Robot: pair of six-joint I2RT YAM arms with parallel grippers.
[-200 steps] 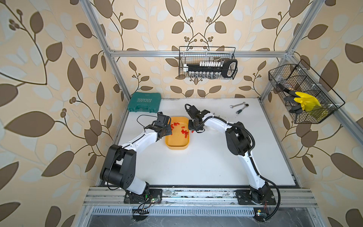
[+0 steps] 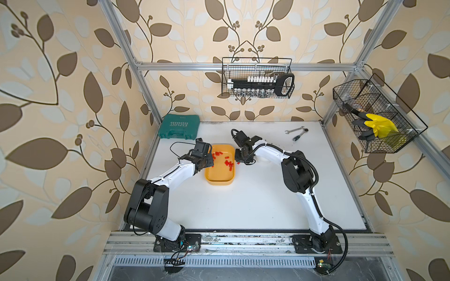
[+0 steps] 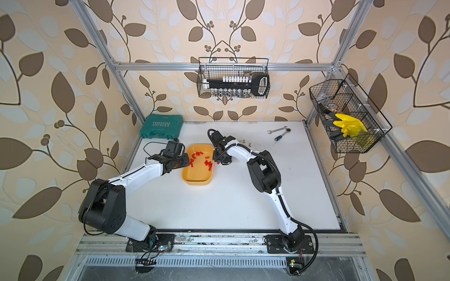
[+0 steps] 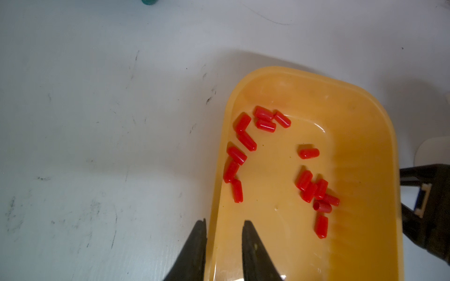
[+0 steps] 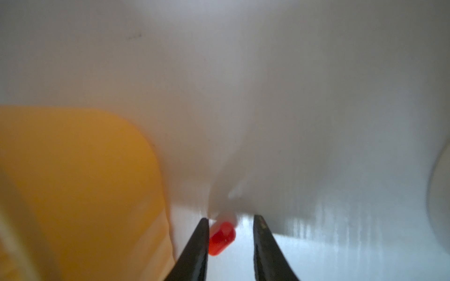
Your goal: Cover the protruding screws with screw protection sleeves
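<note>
An orange tray (image 4: 276,243) holds several red sleeves (image 4: 265,125). My left gripper hangs over its left rim, open with nothing between the fingers. In the right wrist view a lone red sleeve (image 5: 221,238) lies on the table just outside the tray, beside the left finger of my open right gripper; it is blurred, apparently not gripped. Small screws (image 3: 243,142) stand on the table behind the right arm, partly hidden.
A green case (image 2: 179,126) lies at the back left; wrenches (image 2: 295,131) lie at the back right. Wire baskets (image 2: 256,77) hang on the frame. The table's front and right are clear.
The right gripper has shifted very slightly right at the tray's edge. The left arm looks unchanged.
</note>
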